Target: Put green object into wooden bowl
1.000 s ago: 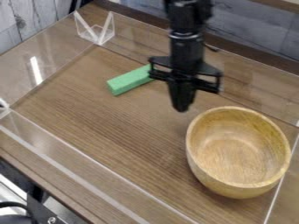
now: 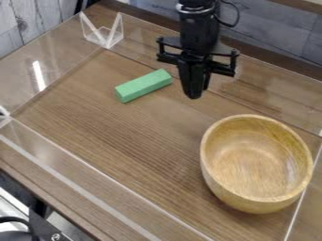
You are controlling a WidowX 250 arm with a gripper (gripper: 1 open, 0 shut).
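A green block (image 2: 143, 87) lies flat on the table, left of the centre and angled up to the right. To its right hangs my black gripper (image 2: 194, 92), reaching down from the top of the view, apart from the block. Its fingertips are small and dark here, so how far they stand apart is unclear. The wooden bowl (image 2: 221, 179) sits at the lower right, and its inside looks empty.
A clear or white wire-like holder (image 2: 102, 30) stands at the back left. Dark cables (image 2: 18, 226) lie off the table's edge at the lower left. Bare wooden table (image 2: 120, 146) spreads between the block and the bowl.
My gripper has moved back and to the left, away from the bowl and nearer the green block's right side. Block and bowl have stayed in place.
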